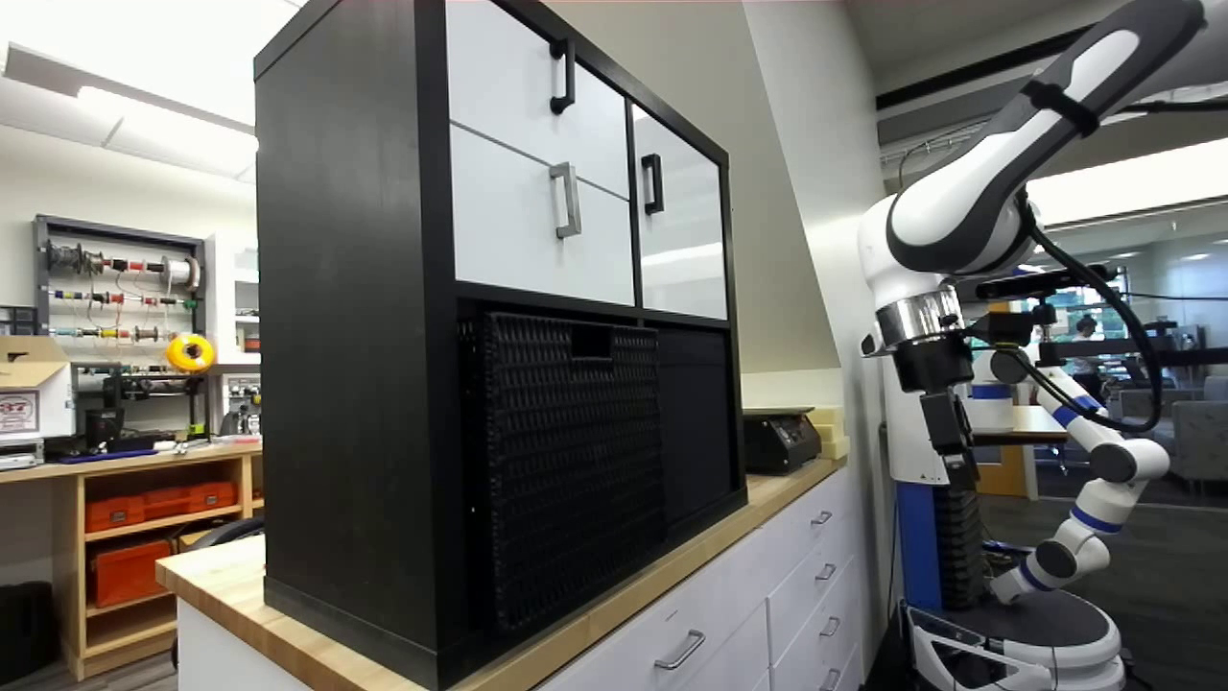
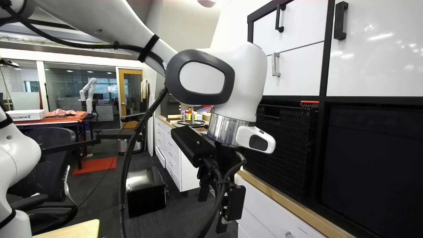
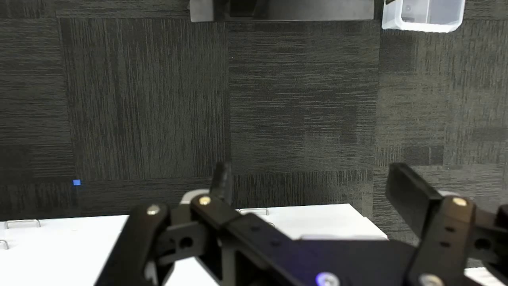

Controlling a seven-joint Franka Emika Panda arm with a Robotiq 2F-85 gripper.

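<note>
My gripper points down at the dark carpet, its two fingers wide apart with nothing between them. In exterior view 2 the gripper [image 2: 212,212] hangs in front of the counter, clear of the cabinet. The black cabinet [image 1: 345,345] stands on a wooden counter [image 1: 794,489]. Its upper part has two stacked white drawer fronts with a black handle [image 1: 563,76] and a silver handle [image 1: 566,201]. Beside them is a shiny white door [image 1: 682,271] with a black handle [image 1: 653,184]. A black woven basket [image 1: 576,461] fills the lower left compartment. All fronts look closed.
White counter drawers [image 2: 172,154] run below the cabinet. A black box [image 2: 146,194] stands on the carpet. At the wrist view's top right is a clear plastic bin [image 3: 424,14]. A cable [image 2: 127,170] loops beside the arm. Open floor lies under the gripper.
</note>
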